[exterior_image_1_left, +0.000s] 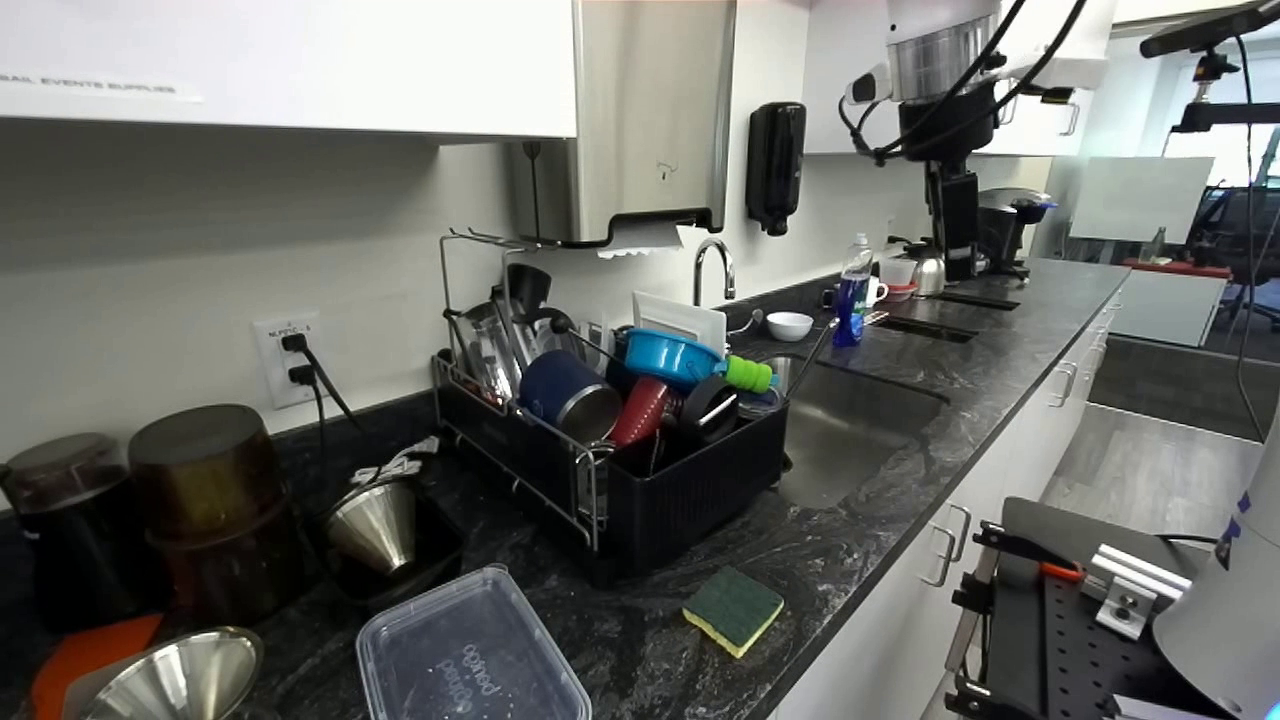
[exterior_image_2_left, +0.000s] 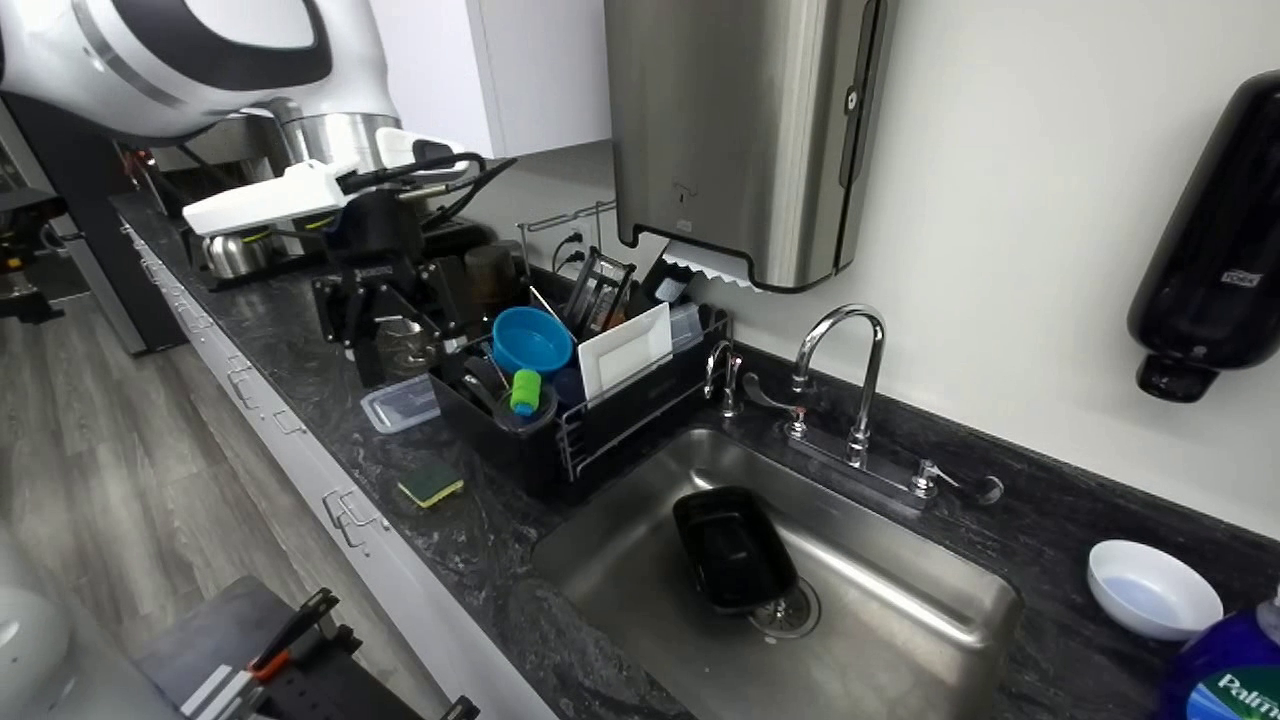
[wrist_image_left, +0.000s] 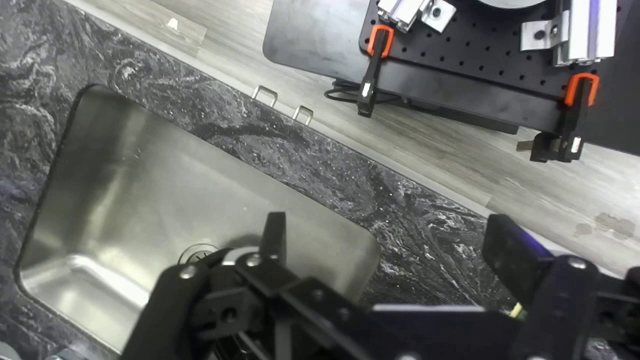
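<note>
My gripper is open, its two fingers wide apart, with only countertop and part of the sink seen between them in the wrist view. In exterior view 1 the gripper (exterior_image_1_left: 954, 234) hangs above counter height, pointing down. Exterior view 2 shows the gripper (exterior_image_2_left: 390, 342) high in front of the dish rack. A black tray (exterior_image_2_left: 732, 546) lies in the steel sink (exterior_image_2_left: 894, 654) beside the drain. A green and yellow sponge (exterior_image_1_left: 734, 610) rests on the counter near its front edge; just a yellow sliver of the sponge (wrist_image_left: 516, 310) shows past my right finger.
The black dish rack (exterior_image_1_left: 696, 510) is crowded with cups, a blue bowl (exterior_image_2_left: 531, 341) and a white plate (exterior_image_2_left: 626, 352). A faucet (exterior_image_2_left: 873, 360), white bowl (exterior_image_2_left: 1154, 589) and soap bottle (exterior_image_1_left: 852, 294) stand around the sink. A clear plastic lid (exterior_image_1_left: 474, 654) lies nearby.
</note>
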